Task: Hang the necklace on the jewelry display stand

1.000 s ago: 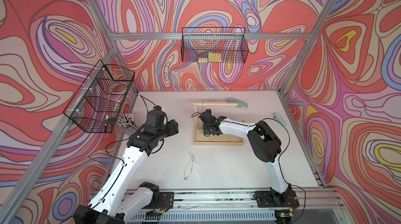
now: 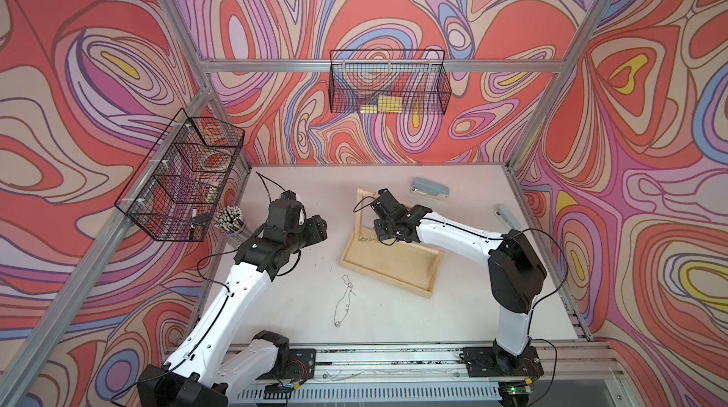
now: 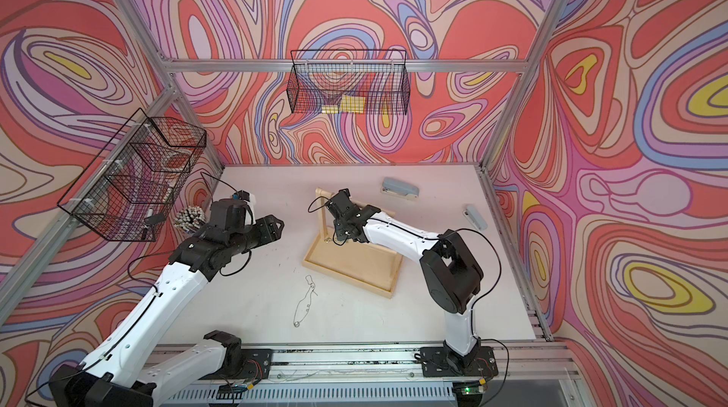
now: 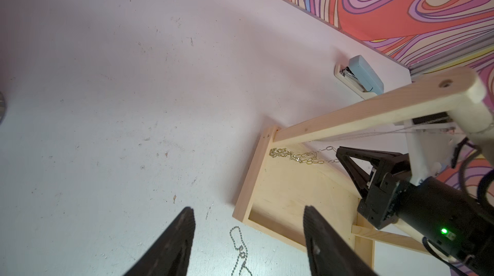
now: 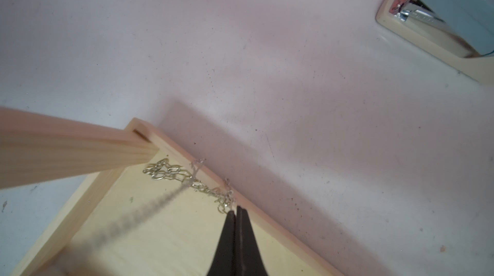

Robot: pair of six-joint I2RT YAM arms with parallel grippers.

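Note:
The wooden display stand, a tray with a bar raised on posts, stands mid-table. A gold chain lies in its corner. From it, chain stretches to my right gripper in the left wrist view; that gripper is shut at the stand, with chain at its tips, though whether pinched is unclear. My left gripper is open and empty, left of the stand. A silver necklace lies on the table in front-left of the stand.
A blue stapler sits behind the stand, a pale object at the right edge. Wire baskets hang at left and back, above a holder of sticks. The table's left middle is clear.
My right gripper has moved back and right from a second ago. The stand has swung round, its front right end nearer the front. My left arm has shifted slightly.

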